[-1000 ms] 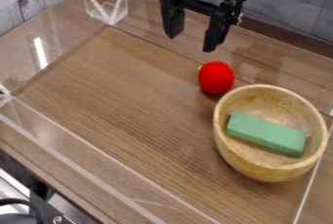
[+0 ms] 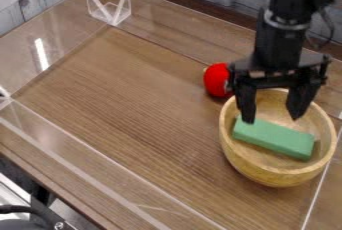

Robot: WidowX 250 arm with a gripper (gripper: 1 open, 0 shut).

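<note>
My gripper (image 2: 273, 92) is a black arm coming down from the top right. Its open fingers hang over the back of a wooden bowl (image 2: 278, 177) at the lower right. A green block (image 2: 274, 139) lies inside the bowl. A red ball (image 2: 215, 79) sits just behind the bowl, partly hidden by the gripper.
A small clear V-shaped stand sits at the back left. The wooden tabletop (image 2: 100, 124) is clear across the middle and left. The table's edge runs along the far left.
My gripper has moved right and down, from above the back middle of the table to over the bowl. It now covers part of the red ball.
</note>
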